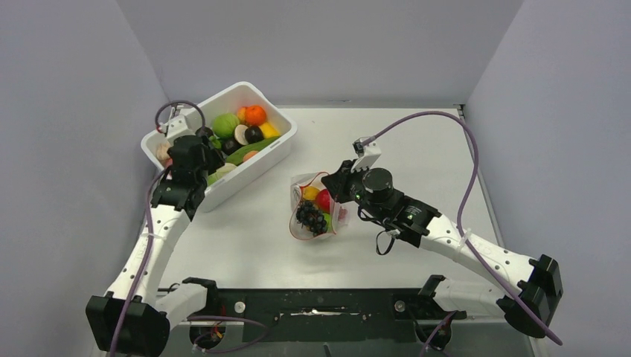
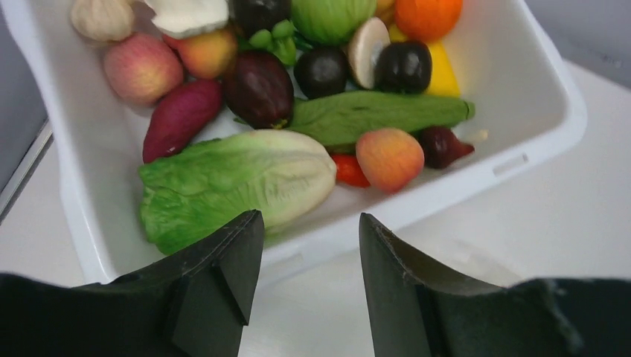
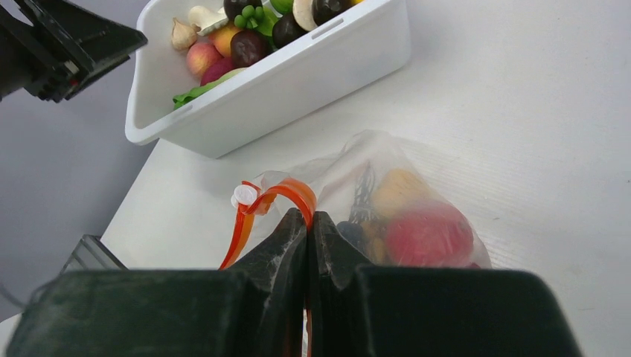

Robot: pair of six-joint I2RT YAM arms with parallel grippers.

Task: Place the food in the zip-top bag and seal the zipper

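The clear zip bag (image 1: 297, 195) with its orange-red zipper (image 3: 239, 236) stands mouth-up on the table, dark grapes (image 1: 311, 218), a red round food (image 1: 323, 199) and a yellow one (image 1: 311, 193) inside. On the bag's zipper rim my right gripper is shut, the orange strip running between its fingers. Over the front left of the white bin, my left gripper is apart-fingered and empty. Below it in the left wrist view are a lettuce (image 2: 238, 182), a peach (image 2: 390, 159) and an eggplant (image 2: 258, 89).
The white bin (image 1: 280, 147) holds several more foods, including an orange (image 1: 255, 115) and a long green vegetable (image 2: 376, 119). Its raised wall borders the left arm. The table (image 1: 424, 163) is bare at the back right and in front of the bag.
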